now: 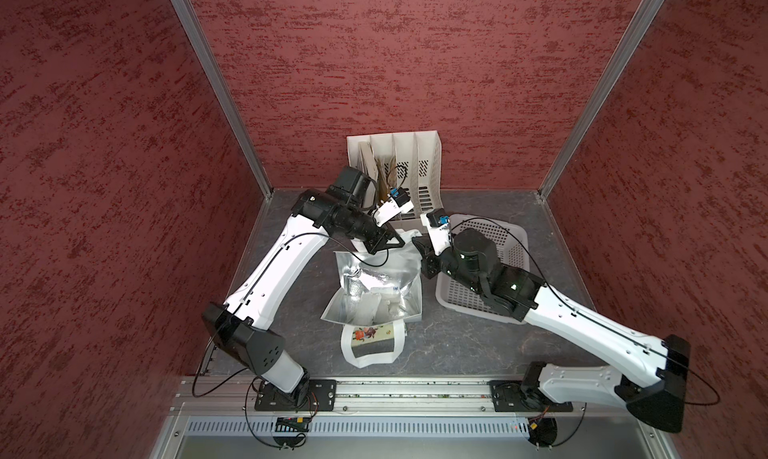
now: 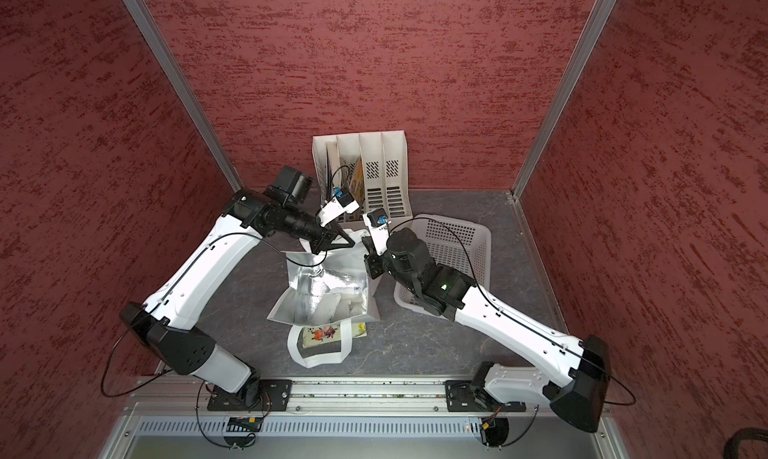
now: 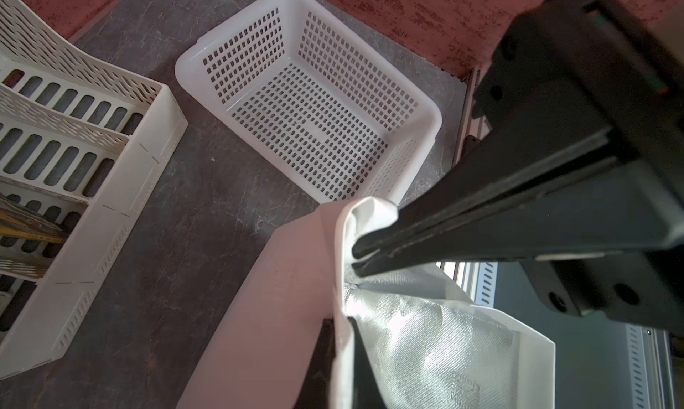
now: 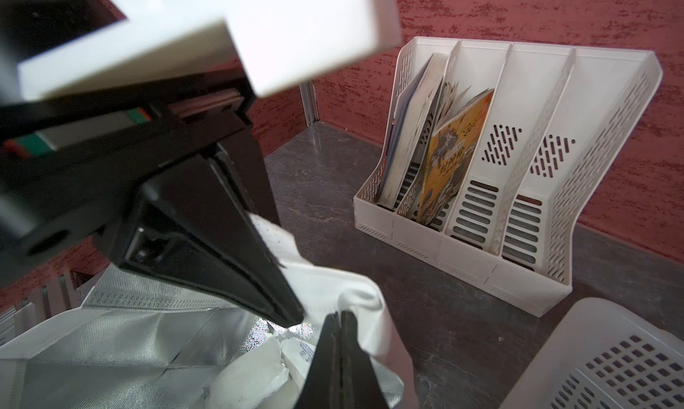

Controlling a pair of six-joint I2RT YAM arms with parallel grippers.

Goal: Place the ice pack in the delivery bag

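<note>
The delivery bag [image 1: 338,311], silver-lined, stands on the table with its lid raised. Inside lies a white pack, likely the ice pack [image 4: 250,372], beside another white item [image 4: 299,355]; both are partly hidden. At the lid's edge [image 3: 344,295], my left gripper is shut, one finger on each side of the white material. Close by, my right gripper is shut at the curled lid corner [image 4: 363,298]. Its tips touch or nearly touch the curl, and no material is clearly visible between them.
Right of the bag stands an empty white perforated basket [image 3: 313,127]. A file rack [image 4: 527,145] with books is behind it. The bag's white handle [image 1: 373,360] lies in front. The two grippers are very close together.
</note>
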